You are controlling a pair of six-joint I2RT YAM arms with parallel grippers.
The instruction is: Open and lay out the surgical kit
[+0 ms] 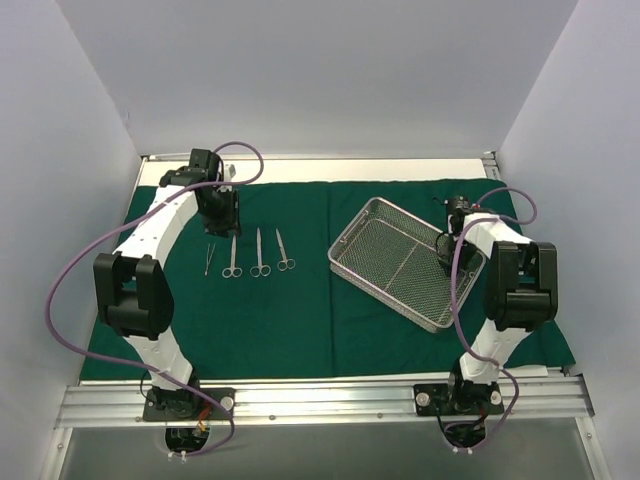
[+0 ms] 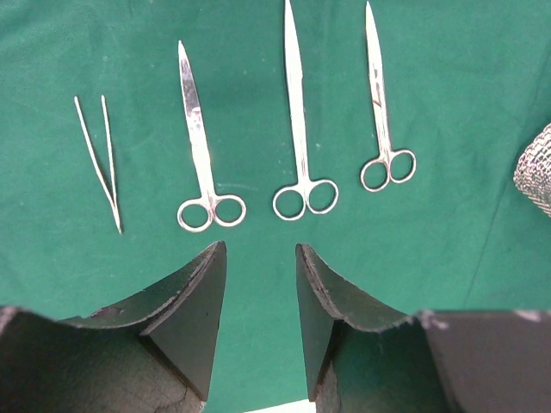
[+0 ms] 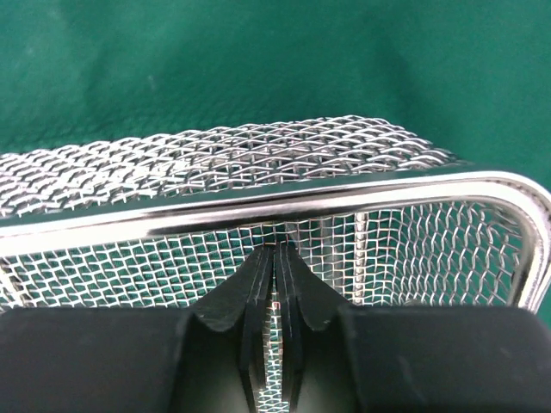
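Observation:
My left gripper stands open above the green cloth, its fingers empty. Tweezers and three pairs of scissors lie apart in a row: the left scissors, the middle scissors and the right scissors. The wire mesh basket rests slanted on the right half of the cloth, and no instruments show inside it. At its right side is my right gripper, fingertips together close to the shiny rim of the basket. Whether anything is pinched between them is unclear.
Green cloth covers most of the table, with open room in front of the instruments and between them and the basket. Pale walls enclose the work area. A purple cable runs along each arm.

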